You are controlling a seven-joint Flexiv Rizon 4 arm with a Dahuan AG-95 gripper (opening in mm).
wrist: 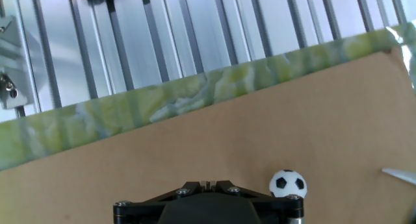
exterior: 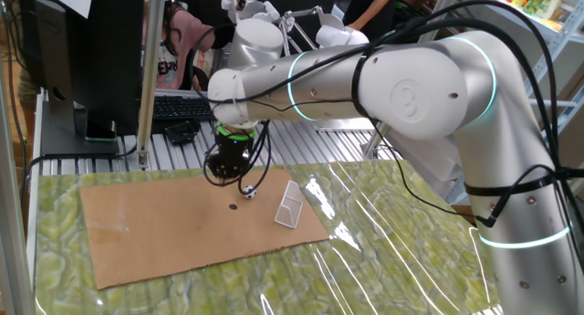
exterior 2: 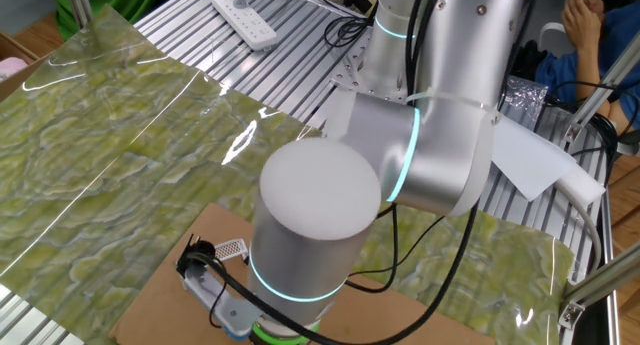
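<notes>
A small black-and-white soccer ball (wrist: 288, 182) rests on the brown cardboard, just right of my gripper in the wrist view. The gripper's fingers meet in the middle, shut with nothing showing between them. From exterior view 1, the dark gripper (exterior: 228, 174) hangs low over the cardboard's back edge, left of the ball (exterior: 251, 193), which a cable partly crosses. A little white goal frame (exterior: 289, 205) stands to the right of the ball. Only a pale tip of the goal (wrist: 399, 175) enters the wrist view; exterior view 2 shows its mesh (exterior 2: 231, 249) beside the wrist.
The cardboard sheet (exterior: 164, 228) lies on a green marbled mat (exterior: 383, 251) and bears a small dark spot (exterior: 233, 206). Its left part is clear. Loose cables loop around the wrist. Behind the mat runs a ribbed metal table; a power strip (exterior 2: 245, 21) lies on it.
</notes>
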